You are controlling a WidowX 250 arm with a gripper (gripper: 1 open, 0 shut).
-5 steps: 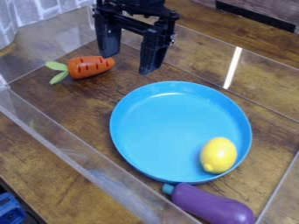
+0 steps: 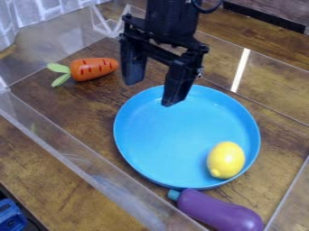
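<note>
A black gripper [image 2: 160, 77] hangs over the back edge of a blue plate [image 2: 169, 144], its two fingers spread apart with nothing visible between them. On the plate's right side lies a yellow egg-shaped object [image 2: 226, 159]. An orange toy carrot [image 2: 93, 69] with green leaves rests on the wood to the left of the gripper. A purple eggplant [image 2: 219, 209] lies in front of the plate at the bottom right.
Clear transparent walls border the wooden surface [image 2: 72, 122] on the left and along the front. A blue item [image 2: 10, 217] shows at the bottom left corner. Bare wood lies right of the gripper.
The gripper has moved down the view, toward the blue plate. The carrot, plate, yellow object and eggplant look unmoved.
</note>
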